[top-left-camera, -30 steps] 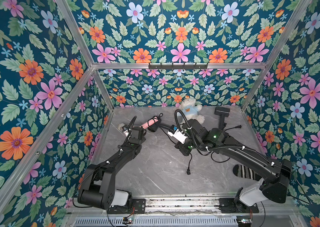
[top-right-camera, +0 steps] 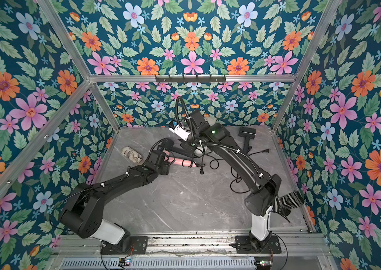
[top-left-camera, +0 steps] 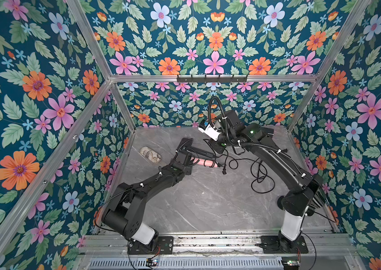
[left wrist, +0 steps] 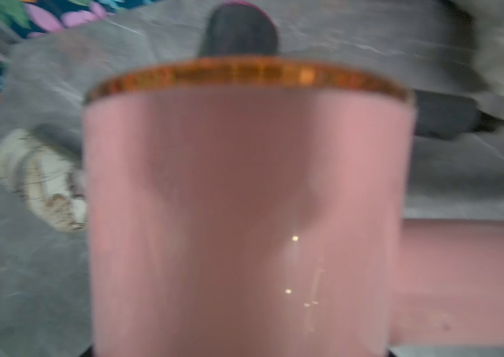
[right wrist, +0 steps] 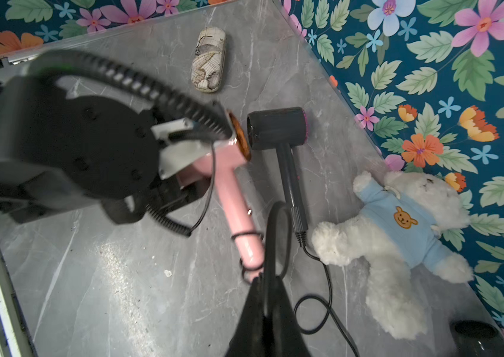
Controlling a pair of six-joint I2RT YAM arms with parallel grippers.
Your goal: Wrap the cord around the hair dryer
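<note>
The pink hair dryer is held up by its barrel in my left gripper, and the barrel [left wrist: 246, 208] fills the left wrist view. The fingers of that gripper are almost wholly hidden behind it. In the top left view the handle [top-left-camera: 205, 162] points right. Black cord [right wrist: 246, 235] loops around the handle near its lower end. My right gripper is shut, a strand of the cord [right wrist: 272, 238] standing up between its fingers, close to the handle's end. A plug [top-left-camera: 224, 171] hangs below the right gripper.
A dark hair dryer [right wrist: 281, 128] lies beside the pink one, its cord [right wrist: 328, 285] trailing off. Farther out are a plush bear [right wrist: 403, 220], a shoe [top-left-camera: 150, 154], a black object [top-right-camera: 247, 131] and a striped sock [top-right-camera: 288, 202]. The front middle table is clear.
My left gripper has moved right with the pink dryer, whose handle swung from up-right to pointing right. The right arm has shifted up and inward, now covering the bear in the top left view.
</note>
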